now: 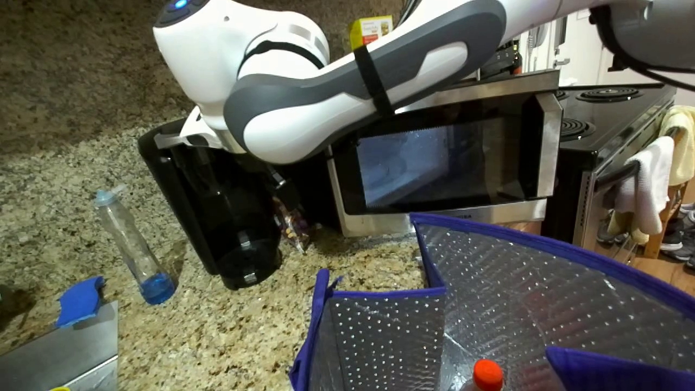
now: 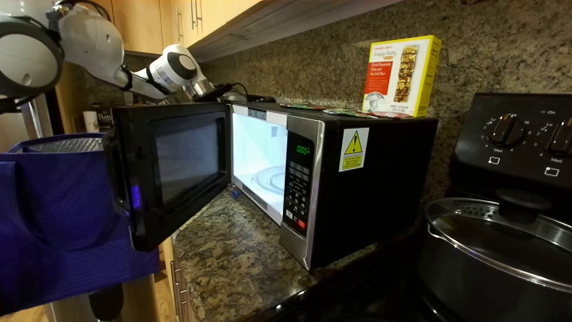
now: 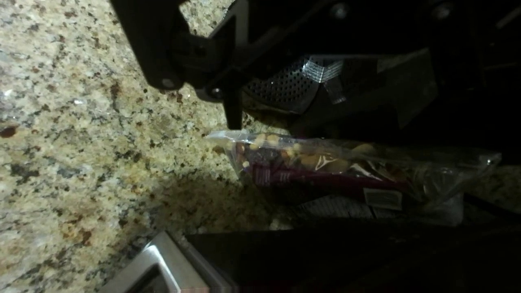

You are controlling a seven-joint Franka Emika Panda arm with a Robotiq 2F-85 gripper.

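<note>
A clear plastic bag of nuts or trail mix with a purple label [image 3: 337, 178] rests on the counter in the wrist view. In exterior view 1 the same bag [image 1: 294, 228] shows in the narrow gap between the black coffee maker [image 1: 244, 241] and the microwave [image 1: 449, 163]. My gripper [image 1: 284, 185] points down into this gap, by the bag's upper part. It is open; one dark finger [image 3: 233, 111] stands out just beside the bag's end, while the other is lost in shadow. I see nothing gripped.
The microwave door [image 2: 171, 171] hangs open, its lit inside empty but for the turntable. A purple-edged insulated bag [image 1: 384, 293] stands in front. The spray bottle [image 1: 140, 254] is left of the coffee maker; bare counter [image 1: 241, 332] lies between.
</note>
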